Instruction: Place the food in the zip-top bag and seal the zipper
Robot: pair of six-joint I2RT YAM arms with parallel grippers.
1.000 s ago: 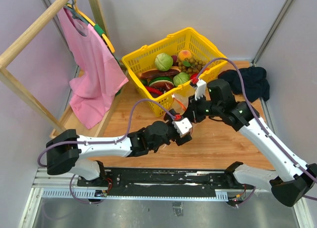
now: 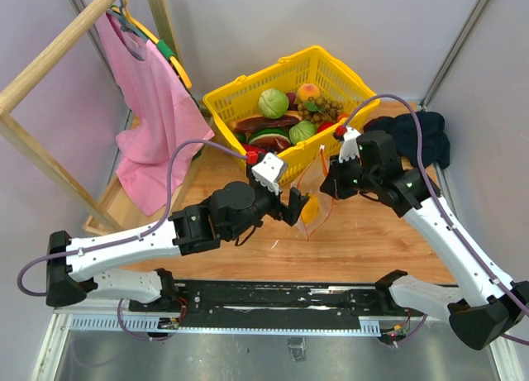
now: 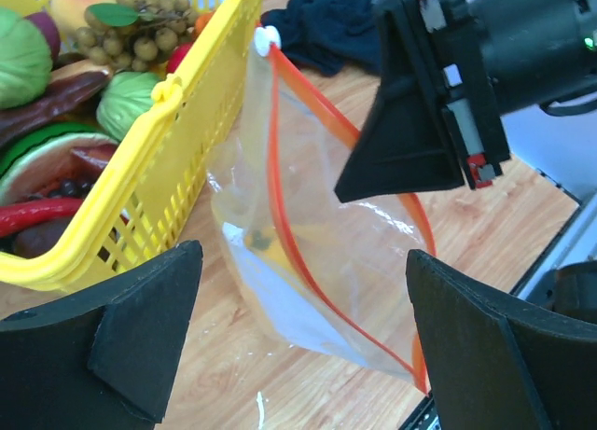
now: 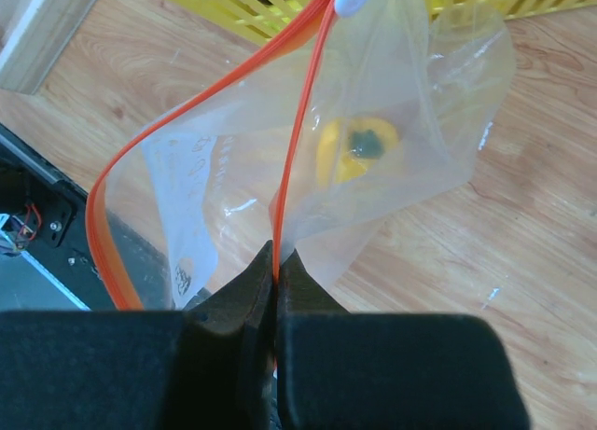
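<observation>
The clear zip top bag (image 3: 317,225) stands with its mouth spread, its orange zipper edges (image 4: 294,141) parted. A white slider (image 3: 266,40) sits at the zipper's far end. Through the film shows a yellow food item (image 4: 359,148) with a dark middle, low in the bag. My right gripper is shut on one orange zipper edge, pinching it between its tips. On the bag's left side, my left gripper (image 2: 293,206) is open; no object sits between its fingers, and the bag stands beyond them.
Behind the bag, close to it, stands a yellow basket (image 2: 240,96) with a cabbage (image 2: 273,103), grapes (image 2: 322,110) and other produce. A pink garment (image 2: 153,125) hangs on a wooden rack at left. Dark cloth (image 2: 413,137) lies at right. Bare wood lies in front.
My left gripper has moved back and leftward, away from the right one. The right gripper has shifted slightly right. The bag's mouth and the yellow item have come into clearer view.
</observation>
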